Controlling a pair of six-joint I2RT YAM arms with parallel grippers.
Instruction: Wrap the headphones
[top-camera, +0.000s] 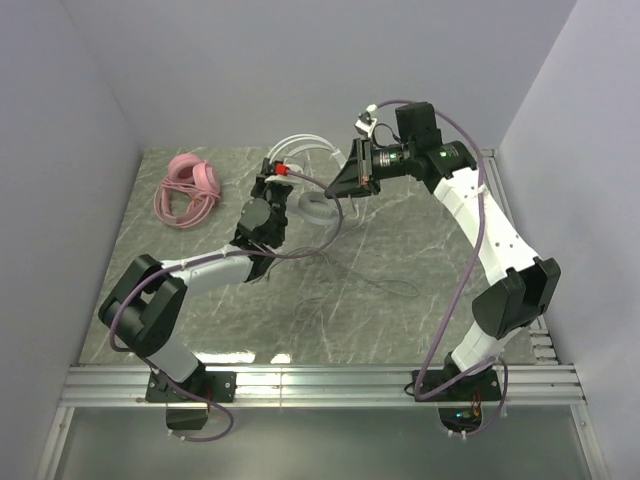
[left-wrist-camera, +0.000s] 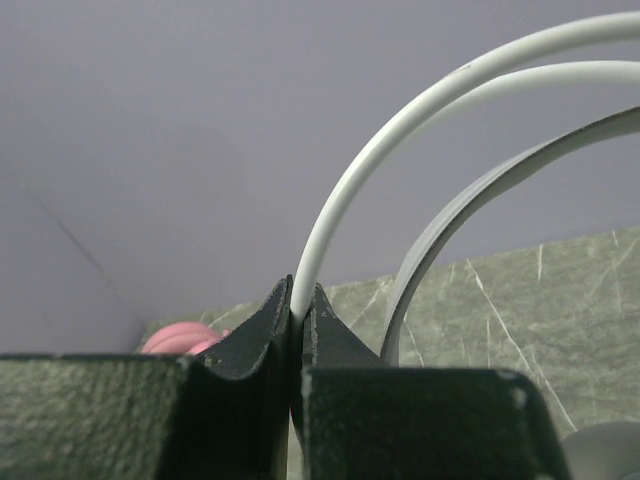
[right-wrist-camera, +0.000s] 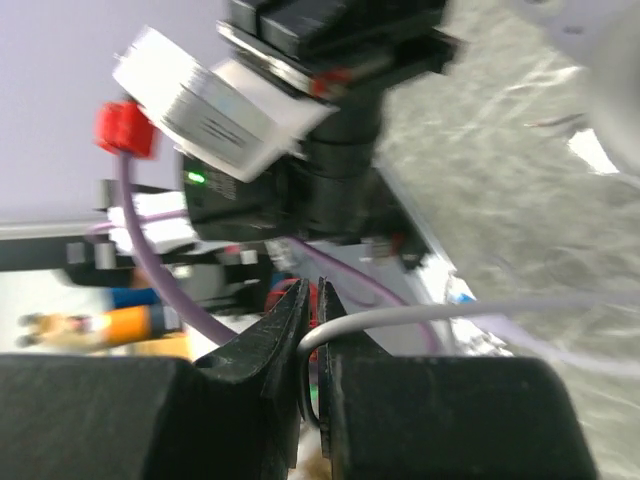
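Observation:
White headphones hang above the table in the top view, their arched headband (top-camera: 302, 140) at the back and an ear cup (top-camera: 318, 208) below. My left gripper (top-camera: 280, 178) is shut on the headband, whose white band (left-wrist-camera: 352, 182) rises from between its dark fingers in the left wrist view. Over the ear cup, my right gripper (top-camera: 335, 192) points down and left. In the right wrist view it is shut on a pale grey cable (right-wrist-camera: 450, 311), which runs off to the right. More of that thin cable (top-camera: 385, 286) trails loosely over the table.
Pink headphones (top-camera: 202, 178) with their pink cord (top-camera: 187, 215) wound around them lie at the back left of the marbled table. Purple cables run along both arms. The front of the table is clear apart from thin loose cable.

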